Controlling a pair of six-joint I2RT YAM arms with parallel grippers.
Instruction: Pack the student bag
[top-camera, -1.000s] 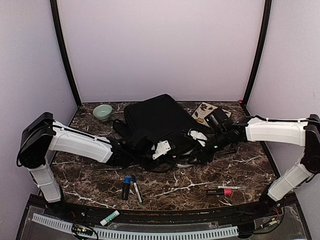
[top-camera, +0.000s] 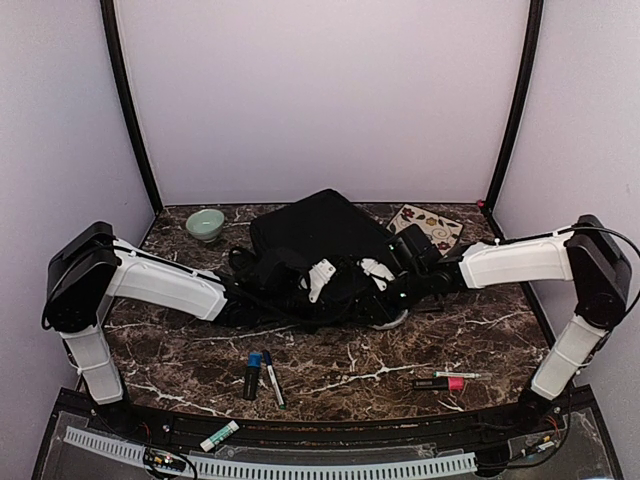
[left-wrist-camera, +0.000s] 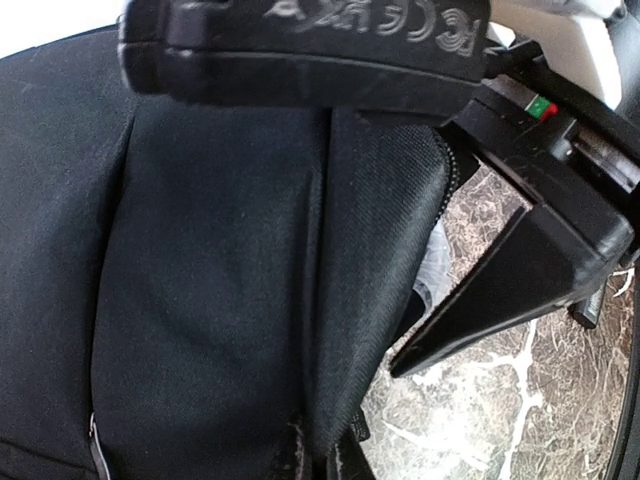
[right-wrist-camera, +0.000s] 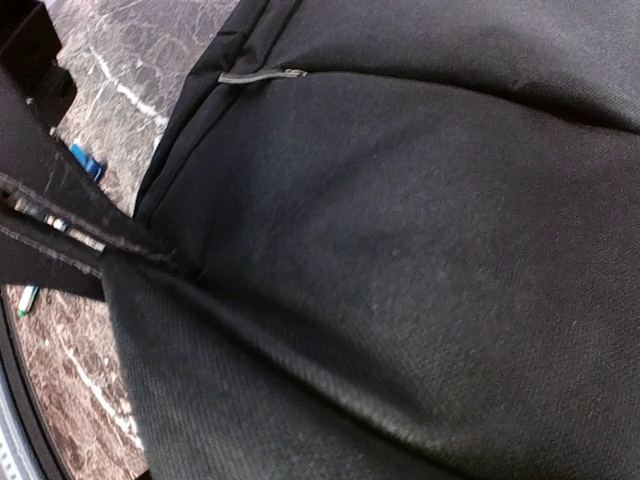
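Observation:
The black bag (top-camera: 315, 220) lies at the back middle of the table; its fabric (left-wrist-camera: 210, 270) fills much of both wrist views. My left gripper is shut on the bag's zippered edge at the bottom of its view. My right gripper (top-camera: 380, 295) is at the bag's front right; in its own view my left gripper's black fingers pinch a fold of the fabric at the left, the right gripper's own fingertips not clearly visible. In the left wrist view a finger (left-wrist-camera: 520, 290) of the right gripper stands beside that edge.
A bowl (top-camera: 205, 222) is at back left, a patterned board (top-camera: 428, 222) at back right. Markers (top-camera: 252, 375) and a glue stick (top-camera: 219, 436) lie along the front. The front middle is mostly clear.
Both grippers have shifted a little: the right one leftward along the bag, the left one slightly up toward the back, with the bag's front edge moving along.

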